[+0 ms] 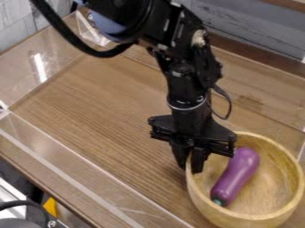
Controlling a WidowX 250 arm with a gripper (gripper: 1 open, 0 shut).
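My black gripper (193, 156) points down at the left rim of a yellow bowl (274, 203) in the lower right, shut on that rim. The fingertips are dark and partly hidden against each other and the rim. A purple eggplant (236, 176) lies inside the bowl, its green stem end toward the front, to the right of the gripper.
The wooden table (89, 134) is clear to the left and behind the bowl. A clear plastic edge runs along the left side, and a wooden ledge (280, 4) is at the back right.
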